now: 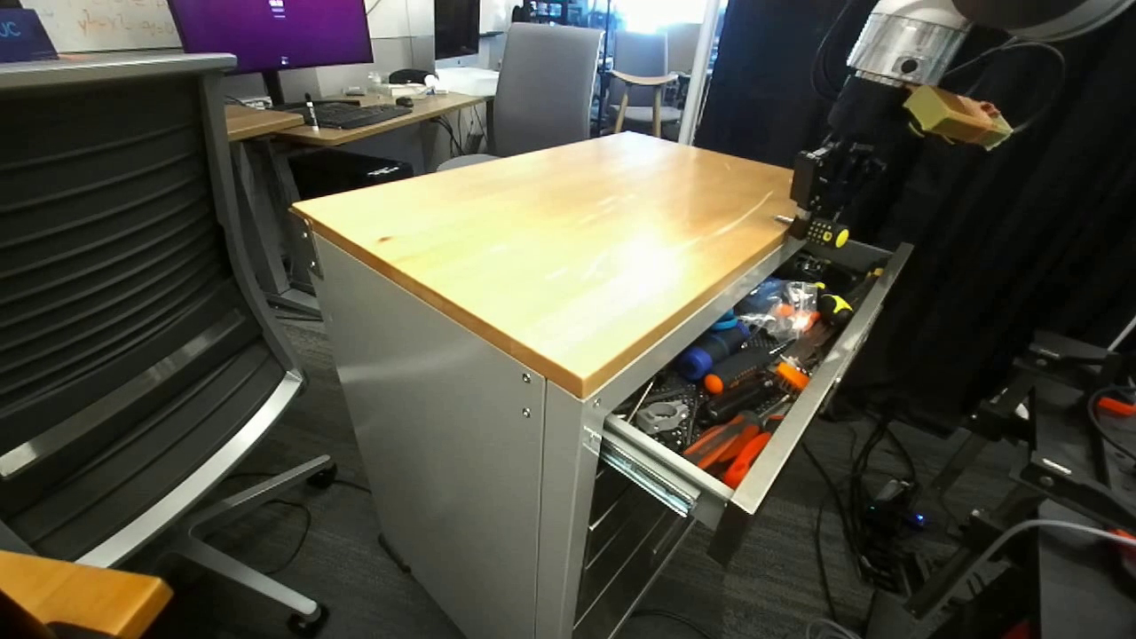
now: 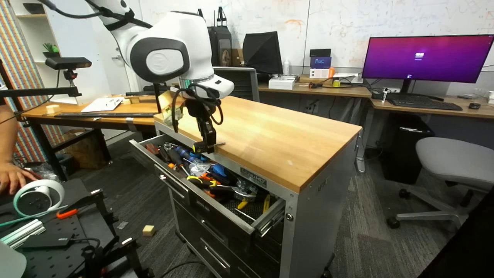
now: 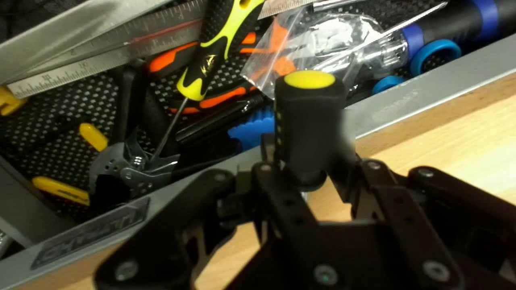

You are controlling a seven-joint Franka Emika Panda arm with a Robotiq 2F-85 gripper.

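Note:
A short screwdriver with a black handle and yellow end cap (image 3: pixel 309 80) is held in my gripper (image 2: pixel 207 147), which is shut on its handle. In exterior view 1 the screwdriver (image 1: pixel 827 233) lies level, its yellow end pointing toward the drawer side and its metal shaft toward the cabinet. Below and in front is the pulled-out drawer (image 2: pixel 153 162), full of hand tools. From the wrist view, the handle appears over the strip between the wooden top (image 3: pixel 464 140) and the drawer. My fingers partly cover the handle, and most of the shaft is hidden there.
Inside the drawer are a yellow-and-black screwdriver (image 3: pixel 213 48), a wire stripper (image 3: pixel 130 166), a clear plastic bag (image 3: pixel 333 38) and a steel ruler (image 3: pixel 63 77). The cabinet's wooden top (image 1: pixel 532 234) is bare. An office chair (image 1: pixel 117 298) stands beside the cabinet.

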